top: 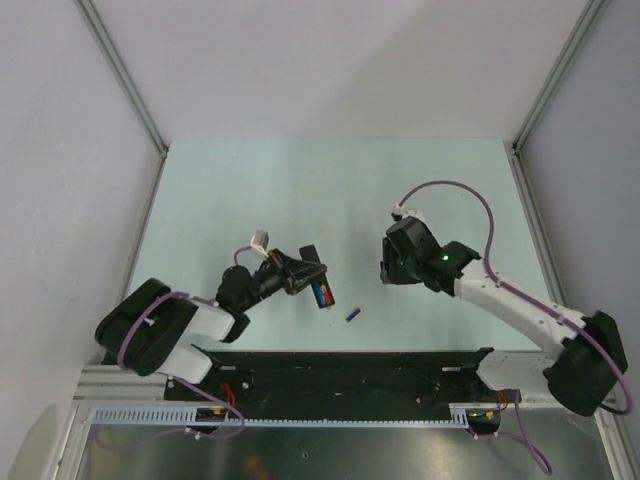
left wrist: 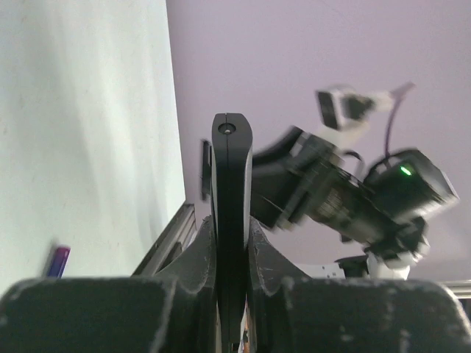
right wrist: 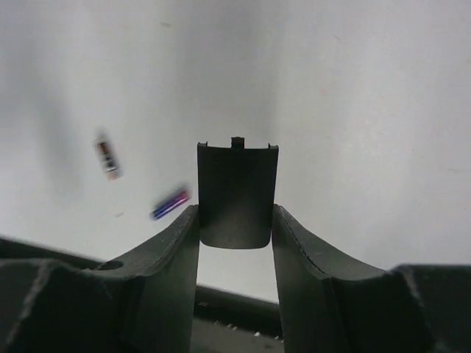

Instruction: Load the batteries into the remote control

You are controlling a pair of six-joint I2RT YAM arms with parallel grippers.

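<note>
My left gripper (top: 312,265) is shut on the black remote (left wrist: 229,169), held tilted, with coloured batteries showing in its open compartment in the top view. My right gripper (top: 395,262) is shut on a black piece (right wrist: 236,202) with a small tab, which looks like the battery cover. A purple-banded battery (top: 353,313) lies on the table between the arms, below them in the top view. A second, paler battery (right wrist: 107,157) shows blurred in the right wrist view; in the top view the remote mostly hides it.
The pale table (top: 330,180) is clear at the back and sides. A dark front edge runs just below the loose battery. Walls enclose the table on the left, right and back.
</note>
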